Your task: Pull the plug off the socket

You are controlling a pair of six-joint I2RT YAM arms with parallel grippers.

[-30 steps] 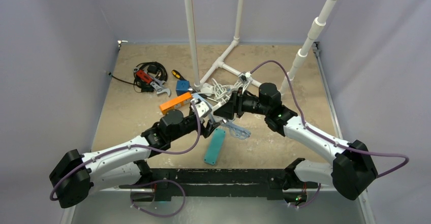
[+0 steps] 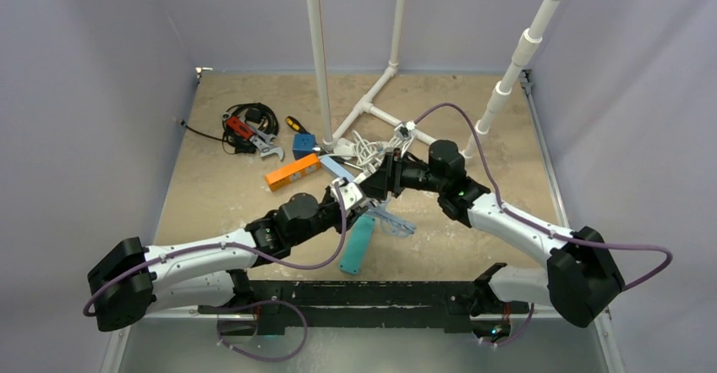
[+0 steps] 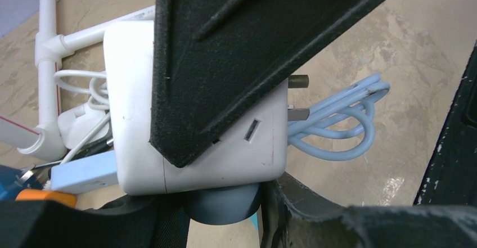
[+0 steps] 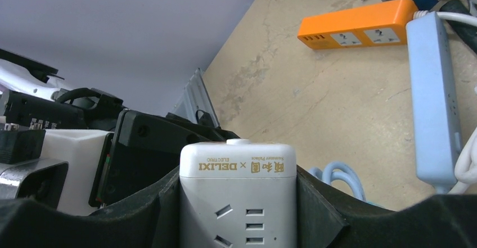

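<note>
The white socket block [image 4: 238, 194] with slots in its face is held between the fingers of my right gripper, shut on it. In the left wrist view, the socket [image 3: 138, 147] is seen close up, one dark finger [image 3: 236, 51] of the right gripper across it and two metal prongs at its right side. A rounded grey-blue plug [image 3: 223, 204] protrudes below the socket, against it. My left gripper has a finger on each side of the plug; whether both press on it cannot be told. Both grippers meet above the table [image 2: 353, 197].
Behind lie an orange power strip [image 2: 292, 172], a light-blue strip [image 4: 432, 96], a blue block [image 2: 304, 144] and white pipes [image 2: 366, 105]. A teal strip [image 2: 358, 246] lies below the grippers, near a pale-blue cable coil [image 3: 343, 121]. Table at front left is clear.
My left arm has moved right and slightly downward in the top view, bringing its gripper closer to the socket. The right arm has shifted only slightly.
</note>
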